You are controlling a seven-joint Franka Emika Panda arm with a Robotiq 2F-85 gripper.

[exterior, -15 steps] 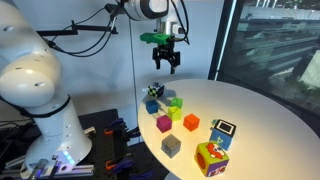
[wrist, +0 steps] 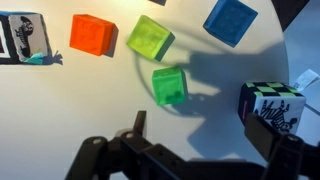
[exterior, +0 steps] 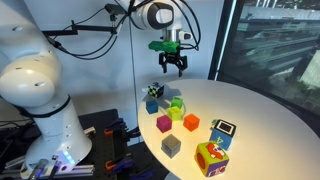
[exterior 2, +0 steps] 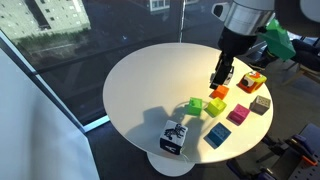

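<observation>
Above the white round table hangs my gripper (exterior: pixel 173 67), open and empty, clear of every block. In the wrist view a green cube (wrist: pixel 169 86) lies just beyond the gap between the spread fingers. A yellow-green cube (wrist: pixel 150 39) is close beside it, with an orange cube (wrist: pixel 91 34) to the left. The blue cube (wrist: pixel 230 20) is at the upper right. A black-and-white zebra box (wrist: pixel 272 105) sits at the right, partly behind the right finger. Exterior view 1 also shows a magenta cube (exterior: pixel 164 124) and a grey cube (exterior: pixel 171 146).
A blue-edged printed box (exterior: pixel 222 132) and a larger multicoloured box (exterior: pixel 212 158) stand at the right of the group in exterior view 1. Much of the white table (exterior 2: pixel 140 85) is bare. Beside the window, the table's edge is free of objects.
My gripper has shifted slightly to the right in exterior view 1, still high above the table. The blocks and boxes have stayed where they were.
</observation>
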